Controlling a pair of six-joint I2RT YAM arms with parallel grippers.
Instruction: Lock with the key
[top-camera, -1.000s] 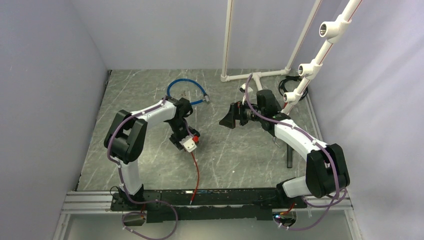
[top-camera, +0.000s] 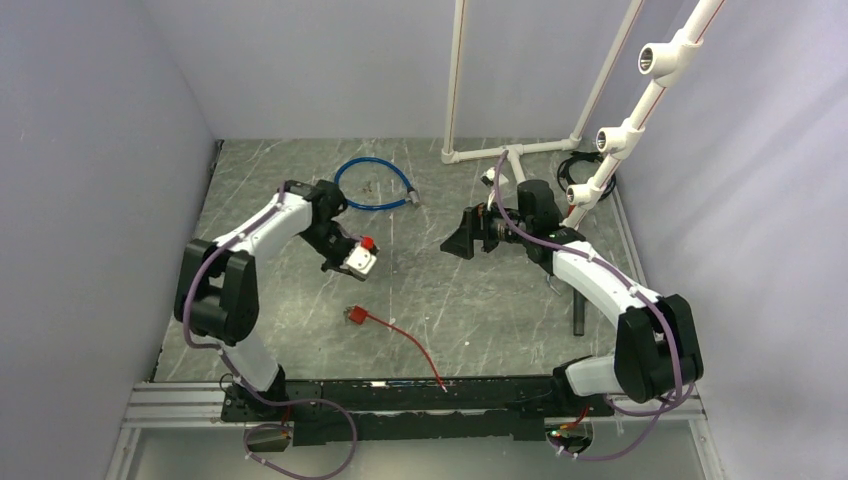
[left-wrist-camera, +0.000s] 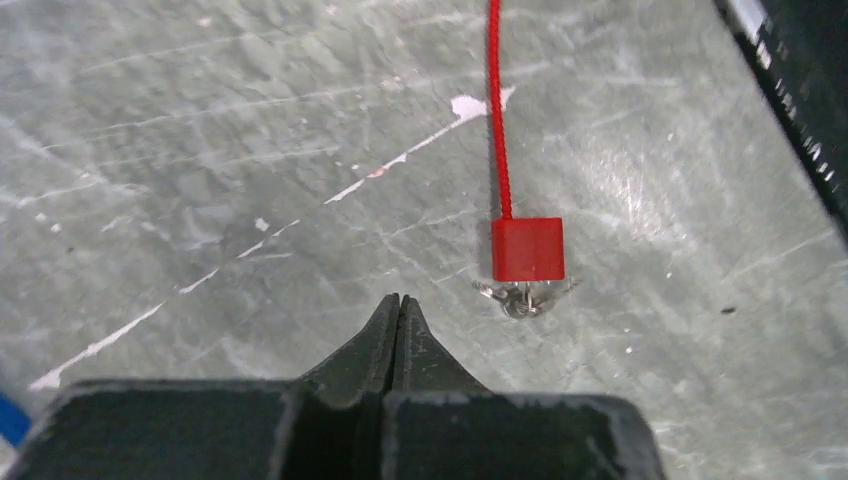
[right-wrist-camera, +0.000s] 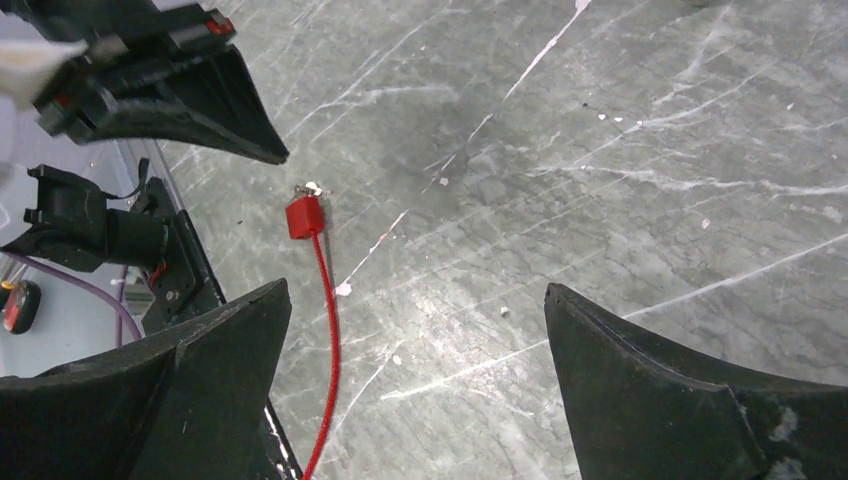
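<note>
A red block-shaped lock (left-wrist-camera: 528, 249) with a red cable (left-wrist-camera: 500, 120) lies on the table, apart from my left gripper. Small metal keys (left-wrist-camera: 522, 299) stick out from the lock's end; their exact fit there is blurred. My left gripper is shut, its fingertips meeting with nothing between them, to one side of the lock. From above, the lock (top-camera: 357, 315) sits nearer the front edge than the left gripper. On the right, my gripper stands wide open over bare table. A blue cable lock (top-camera: 372, 206) is looped at the back.
White pipe framing (top-camera: 510, 152) stands along the back and right. A coiled black cable (top-camera: 580, 178) and a dark bar (top-camera: 579, 313) lie near the right arm. Between the arms the grey table (top-camera: 430, 290) is mostly clear.
My left gripper was over the red lock's end of the cable and now is shut without it, farther back and to the left. Just now its fingers snapped together and missed the red lock, which is still on the table. The lock has shifted slightly left and forward, its cable swung right.
</note>
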